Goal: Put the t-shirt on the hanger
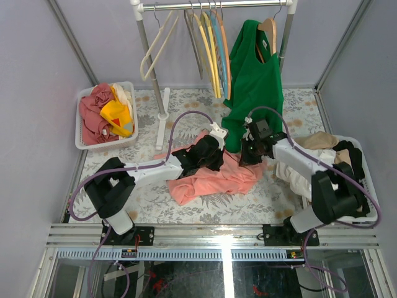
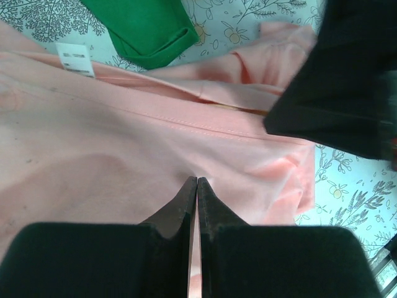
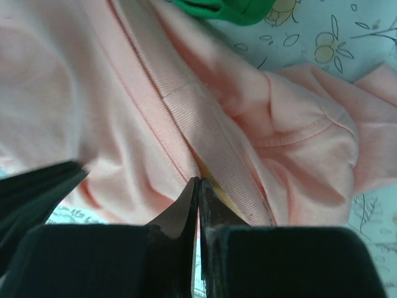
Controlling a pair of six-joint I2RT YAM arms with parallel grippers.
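The pink t shirt (image 1: pixel 214 180) lies rumpled in the middle of the table, its collar side toward the rack. Inside the neckline shows a thin yellow strip, probably part of a hanger (image 3: pixel 218 187); the rest is covered by cloth. My left gripper is shut with its tips against the shirt below the collar; no cloth is clearly visible between them. At the collar's edge, my right gripper is shut on the pink fabric beside the yellow strip. In the left wrist view, the right gripper's dark finger (image 2: pixel 298 118) touches the collar.
A green garment (image 1: pixel 255 81) hangs from the rack (image 1: pixel 214 5), its hem close behind the shirt. Several empty hangers (image 1: pixel 211 53) hang left of it. Clothes baskets stand at left (image 1: pixel 111 144) and right (image 1: pixel 366 180). Both grippers are close together.
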